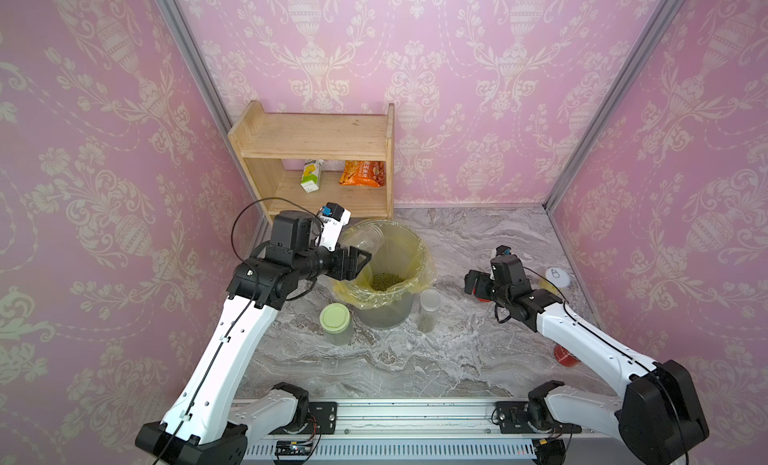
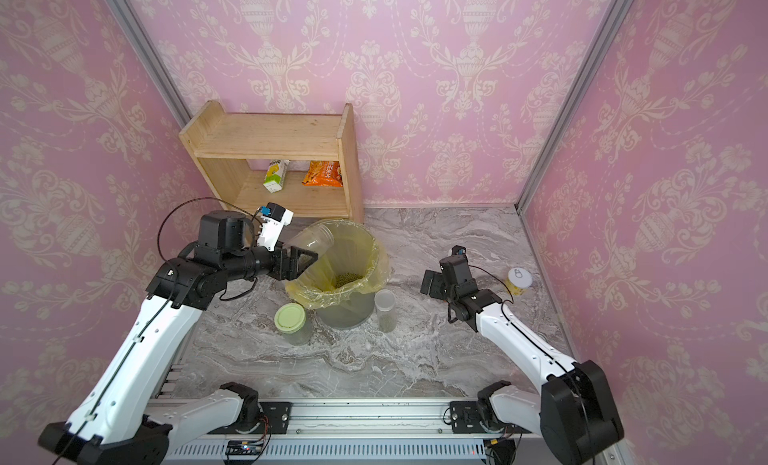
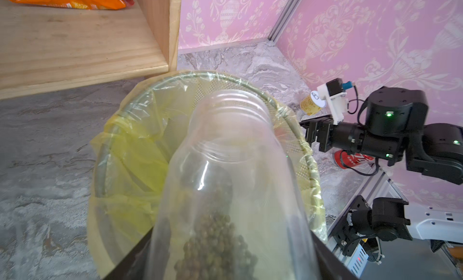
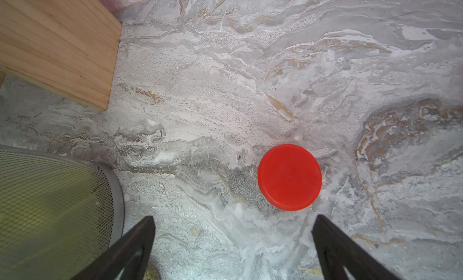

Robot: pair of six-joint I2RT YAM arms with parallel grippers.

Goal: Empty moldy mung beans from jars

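My left gripper (image 1: 352, 263) is shut on a clear plastic jar (image 3: 226, 159), tilted with its mouth over the yellow-lined bin (image 2: 368, 281); beans show through the jar, and more lie in the bin. My right gripper (image 1: 473, 284) is open, above a red lid (image 4: 289, 176) lying flat on the table. A green-lidded jar (image 1: 335, 321) stands front-left of the bin, and a clear jar (image 1: 429, 311) with a pale lid stands front-right of it.
A wooden shelf (image 1: 316, 129) with a carton and orange bag stands behind the bin. A yellow can (image 2: 518, 282) and a red can (image 3: 351, 160) stand at the right. The back-right table holds a yellow can with a white lid.
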